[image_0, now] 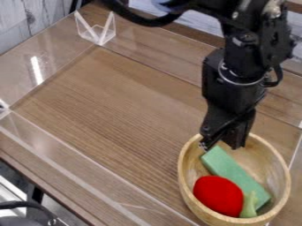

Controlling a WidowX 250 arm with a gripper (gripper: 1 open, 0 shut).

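The black gripper (222,138) hangs over the back rim of a wooden bowl (189,159) at the lower right, its fingertips low near the rim. It looks shut, with nothing visible between its fingers. In the bowl lie a green block (230,172), a red round object (217,194) at the front and a small pale green piece (249,207) beside it.
The wooden table (106,115) is mostly clear on the left and middle. A small clear plastic holder (98,29) stands near the back left. Dark cables show at the lower left edge.
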